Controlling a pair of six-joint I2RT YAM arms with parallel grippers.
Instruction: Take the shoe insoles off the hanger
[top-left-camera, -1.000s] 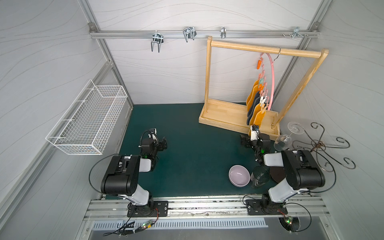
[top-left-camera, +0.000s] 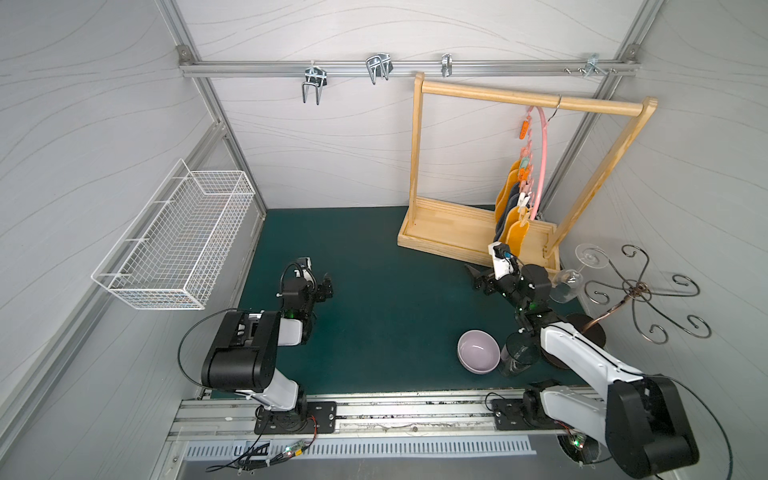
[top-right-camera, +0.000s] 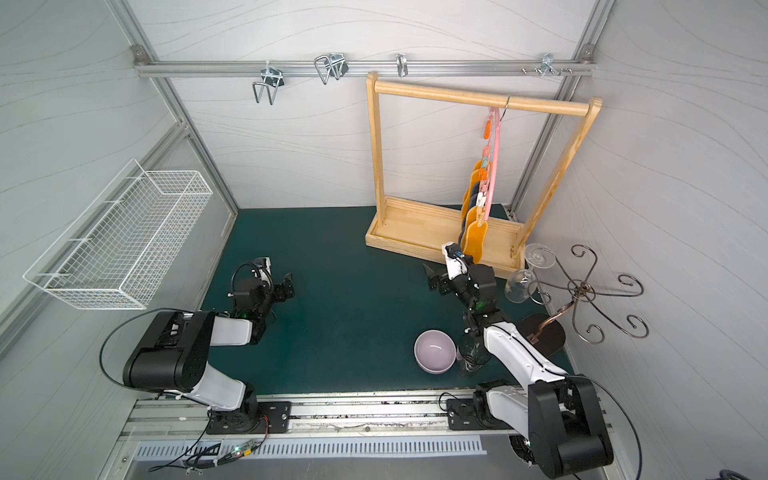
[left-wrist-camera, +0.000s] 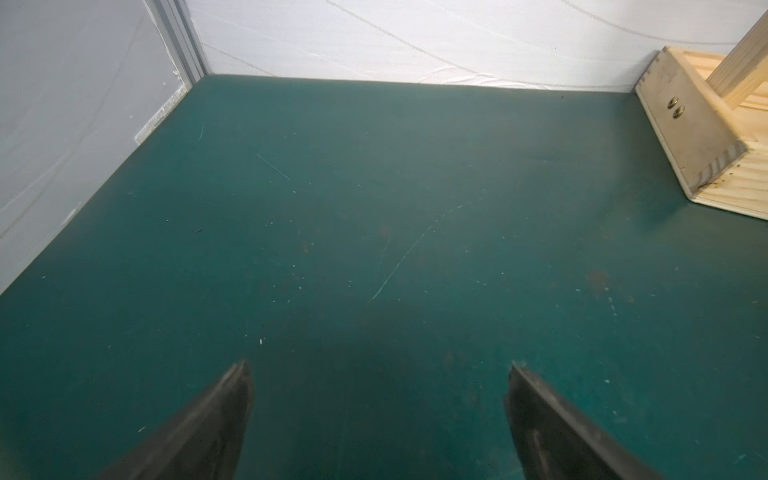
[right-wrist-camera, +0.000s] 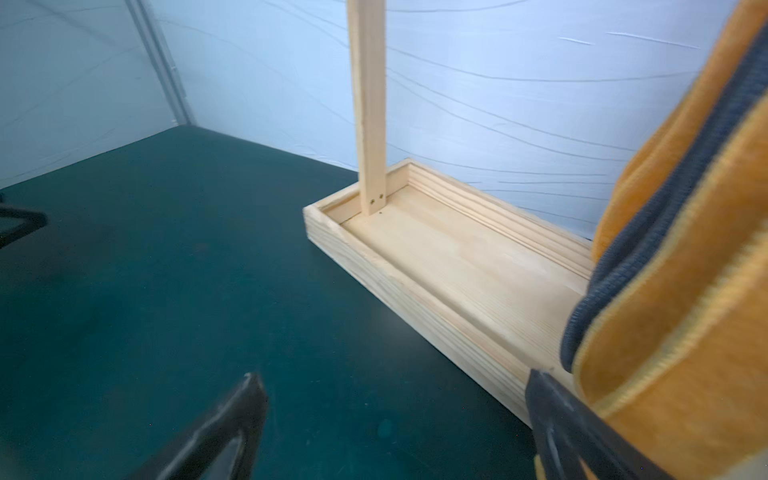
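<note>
Several yellow and dark blue insoles (top-left-camera: 517, 233) hang from clips on a pink hanger (top-left-camera: 541, 164), which hooks over the wooden rack's top bar (top-left-camera: 528, 97). In the right wrist view the insoles (right-wrist-camera: 688, 320) fill the right side, close to the right finger. My right gripper stands open just in front of the rack, to the left of the insoles' lower ends, with nothing held. Far from the rack, over the left part of the table, my left gripper is open and empty.
A white wire basket (top-left-camera: 176, 240) hangs on the left wall. Near the right arm are a lilac bowl (top-left-camera: 478, 352), a dark glass (top-left-camera: 520, 352) and a metal stand (top-left-camera: 637, 289) with one wine glass (top-left-camera: 567, 281). The middle of the green table (top-left-camera: 384, 304) is clear.
The right arm has swung its elbow outward to the right and toward the front, and its gripper has turned and shifted slightly left. The hanging insoles have swayed a little. The left arm is still.
</note>
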